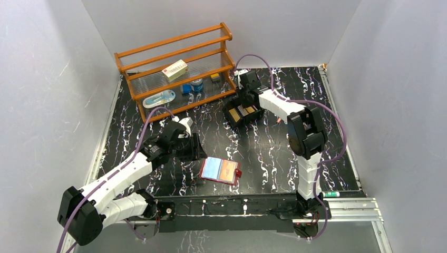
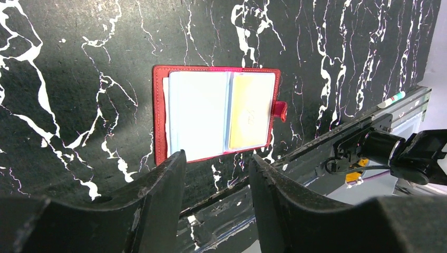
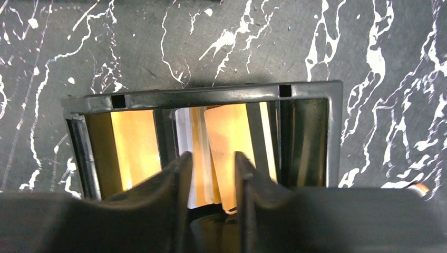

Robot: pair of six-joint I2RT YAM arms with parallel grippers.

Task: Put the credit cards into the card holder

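The red card holder (image 2: 161, 116) lies flat and open on the black marbled table, with white sleeves and a yellow card showing. My left gripper hangs beside and above it, open and empty. At the back, a black box (image 3: 200, 96) holds several gold, orange, silver and dark cards (image 3: 228, 147). My right gripper is over this box, fingers part open and blurred, their tips above the cards; I cannot tell whether anything is between them.
A wooden rack (image 1: 174, 38) with a small carton and other items stands at the back left, beside the box. The middle and right of the table are mostly clear. Walls border the workspace.
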